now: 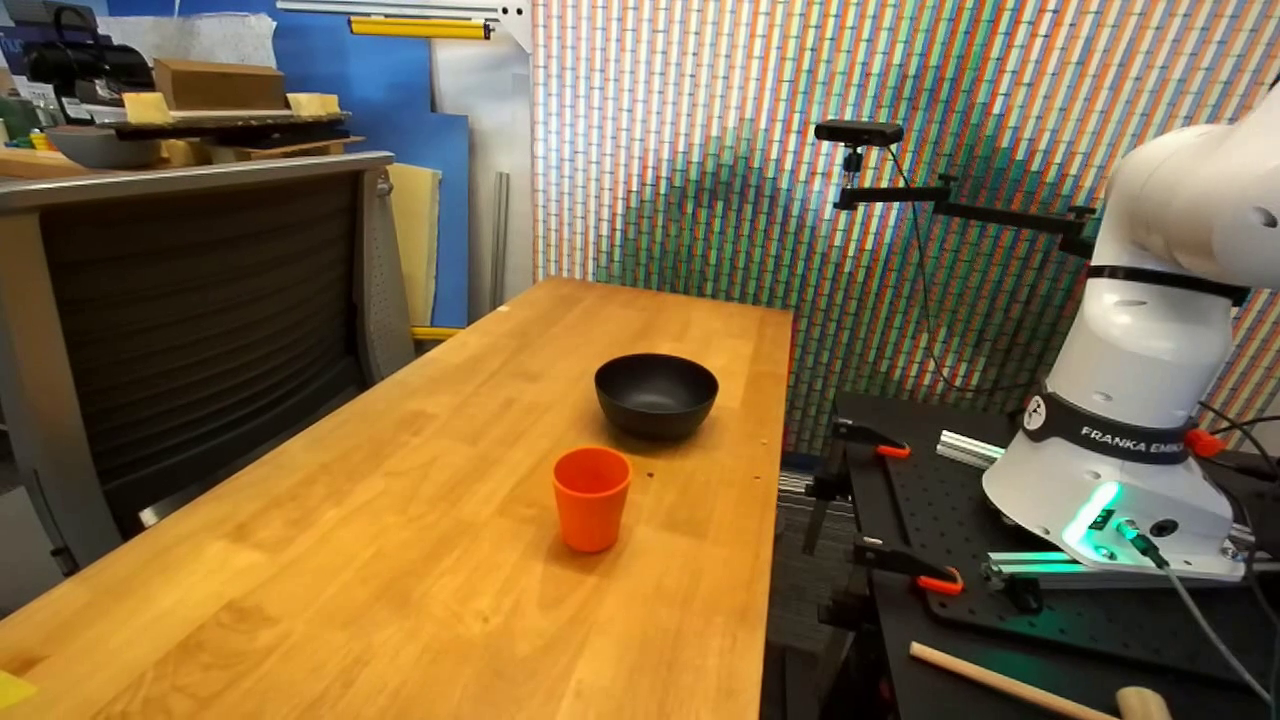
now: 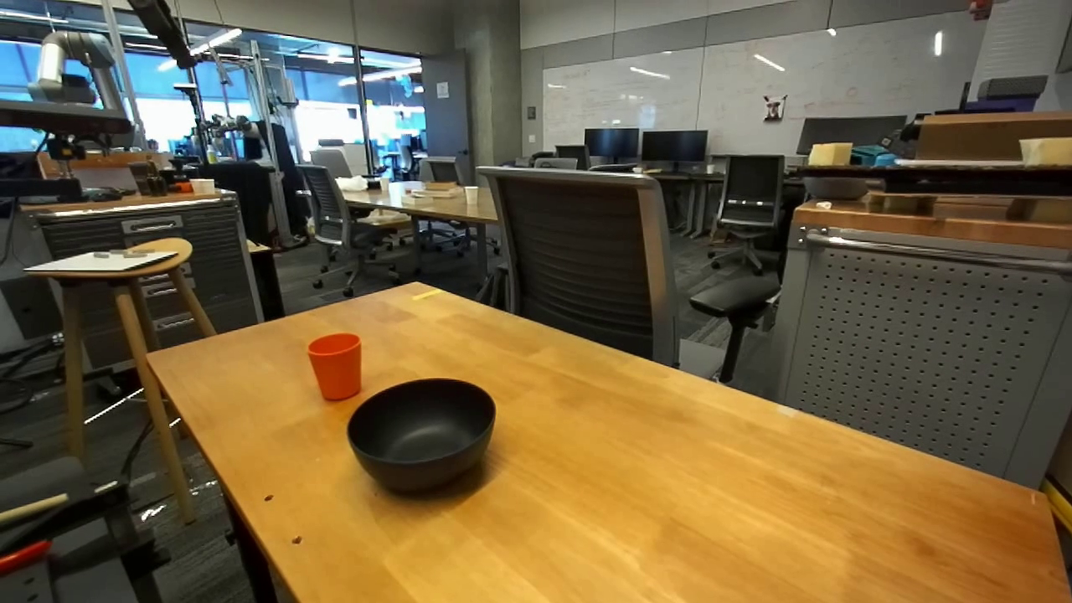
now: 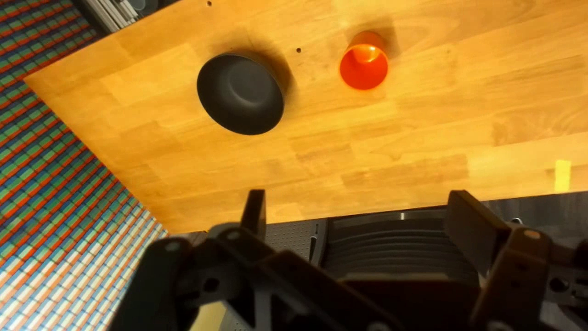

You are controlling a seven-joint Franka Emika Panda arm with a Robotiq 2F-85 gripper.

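Note:
An orange cup [image 1: 590, 502] stands upright on the wooden table, with a black bowl [image 1: 656, 396] a short way beyond it. Both also show in the second exterior view, the cup [image 2: 336, 367] behind and left of the bowl [image 2: 422, 434]. Seen from above in the wrist view, the bowl [image 3: 240, 94] and the cup [image 3: 364, 61] rest apart; no contents show in either. My gripper is open, its two fingers wide apart with nothing between them. It hangs well above the table, away from both things, and is outside the first exterior view, but part of it shows at the top left of the second.
The table [image 1: 396, 528] is otherwise mostly clear, with a small yellow patch [image 3: 562, 175] on it. An office chair [image 2: 583, 261] stands along one long side. Across from it, the arm's base [image 1: 1110, 480] sits on a black bench holding clamps and a wooden mallet.

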